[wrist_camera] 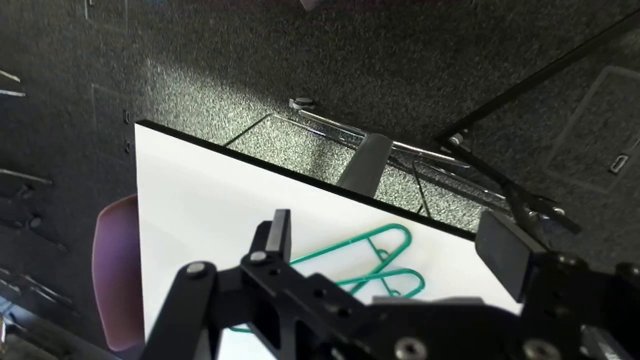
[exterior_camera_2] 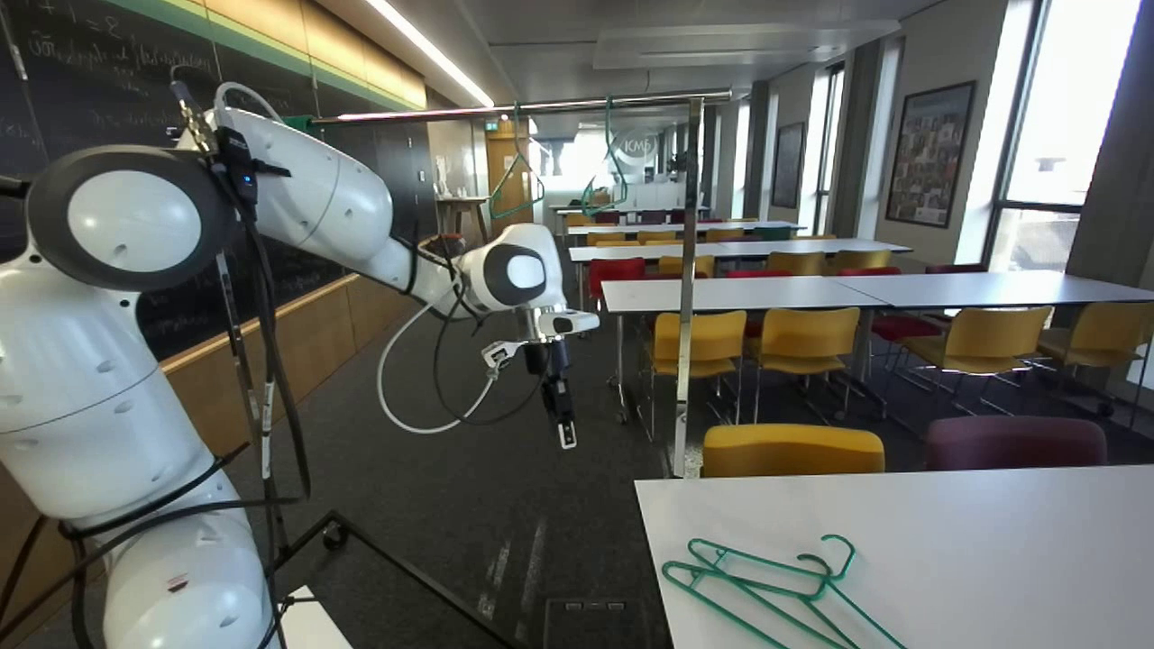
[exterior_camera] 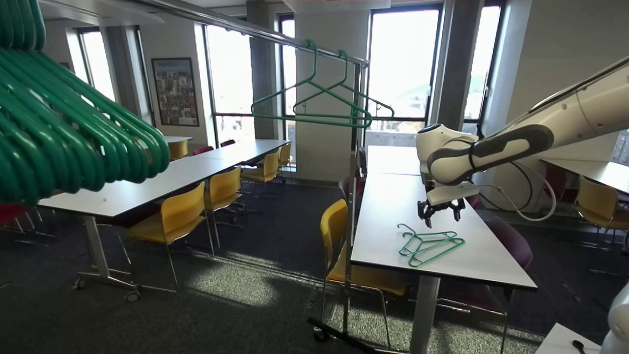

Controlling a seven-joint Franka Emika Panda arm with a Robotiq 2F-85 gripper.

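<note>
Two green hangers (exterior_camera: 433, 243) lie overlapping on the white table (exterior_camera: 377, 236), near its front edge. Exterior view 2 shows the same hangers (exterior_camera_2: 757, 584) on the tabletop, their hooks side by side. My gripper (exterior_camera: 443, 217) is up in the air, its fingers wide apart and empty. Seen from the wrist, the rounded ends of the hangers (wrist_camera: 390, 264) appear beyond the gripper, while its black body covers their other parts. Two more green hangers (exterior_camera: 315, 118) hang from the metal rail (exterior_camera: 265, 32).
A dense row of green hangers (exterior_camera: 71, 130) fills the near left of exterior view 1. The rack's upright post (exterior_camera: 352, 206) stands beside the table. A yellow chair (exterior_camera: 334, 230) and a purple chair (exterior_camera: 510, 242) flank the table.
</note>
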